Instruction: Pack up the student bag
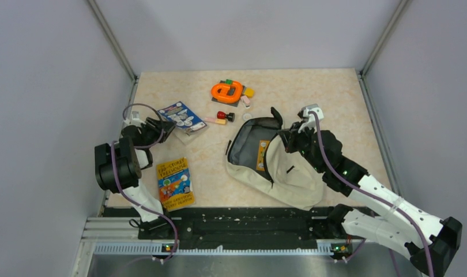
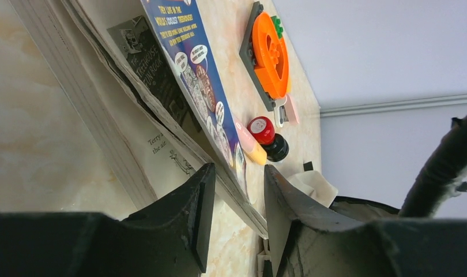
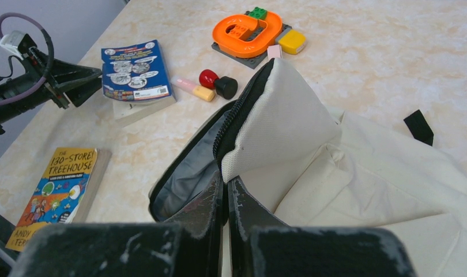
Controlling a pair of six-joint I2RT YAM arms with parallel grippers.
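Observation:
My left gripper [image 1: 169, 126] is part open at the lower edge of the blue book [image 1: 183, 116], whose cover and some pages are lifted, edges between and beyond the fingertips in the left wrist view. The yellow treehouse book [image 1: 174, 186] lies front left. The student bag [image 1: 248, 156] lies open at centre right, a yellow item [image 1: 262, 154] inside. My right gripper is shut at the bag's upright zipped flap; whether fabric is pinched between its fingers is unclear.
Behind the bag lie a red-and-black object [image 1: 224, 115], a pink-yellow tube [image 1: 215, 120], an orange toy [image 1: 226, 92] on a grey board and a yellow piece [image 1: 249, 92]. The back right table [image 1: 323, 92] is otherwise clear.

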